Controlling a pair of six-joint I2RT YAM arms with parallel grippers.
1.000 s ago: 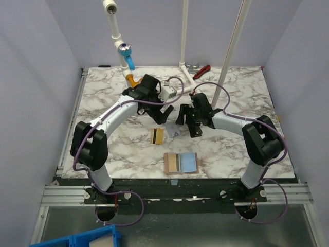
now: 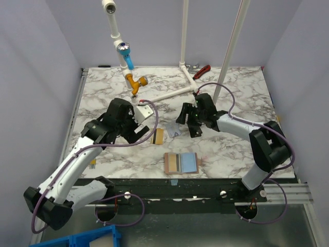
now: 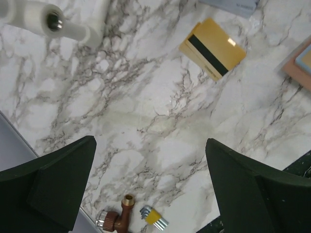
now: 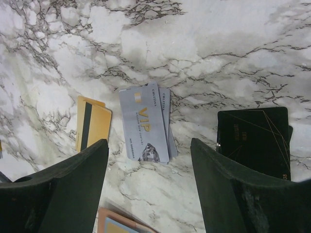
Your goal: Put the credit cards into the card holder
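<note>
The card holder [image 2: 181,162] lies near the front edge, with yellow and blue sections. Above it lie gold cards [image 2: 157,136], silver VIP cards [image 4: 146,124] and black cards [image 4: 252,133], in short stacks on the marble. My left gripper [image 2: 133,133] hangs left of the gold cards, open and empty; in its wrist view they sit upper right. My right gripper is open, empty, over the silver and black cards, its fingers framing the view just below the silver stack.
A white pipe frame with a yellow fitting [image 2: 134,82] stands at the back, red-handled pliers [image 2: 202,72] behind it. Small brass fittings [image 3: 124,213] lie at the left. A blue bin [image 2: 82,239] is below the table. The table [image 2: 113,164] is clear at front right.
My left arm has moved left and toward the front, away from the silver cards. The right arm is nearly still.
</note>
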